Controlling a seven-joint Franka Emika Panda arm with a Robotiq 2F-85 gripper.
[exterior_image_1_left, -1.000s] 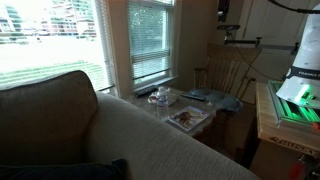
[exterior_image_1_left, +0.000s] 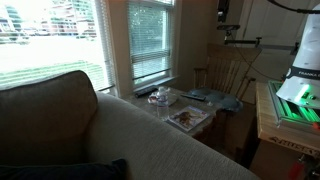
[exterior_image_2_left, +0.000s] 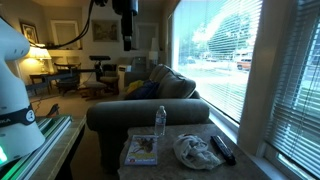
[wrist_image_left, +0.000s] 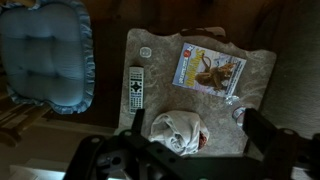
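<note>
My gripper is high above a low table (wrist_image_left: 150, 68), its two dark fingers wide apart at the lower left and right of the wrist view. No object shows between them at their height. Below lie a magazine (wrist_image_left: 208, 70) with a colourful cover, a remote control (wrist_image_left: 136, 90) and a crumpled white cloth or bag (wrist_image_left: 180, 131). A clear bottle (wrist_image_left: 238, 115) is near the right finger in that view; exterior view 2 shows the bottle (exterior_image_2_left: 160, 121) upright behind the magazine (exterior_image_2_left: 142, 150), with the white bundle (exterior_image_2_left: 197, 152) and dark remote (exterior_image_2_left: 222, 150) to the right.
A sofa (exterior_image_1_left: 130, 140) borders the table on one side, and windows (exterior_image_2_left: 215, 60) with blinds on another. A wooden chair with a blue cushion (wrist_image_left: 45, 55) stands by the table. Bare tabletop shows between the remote and magazine.
</note>
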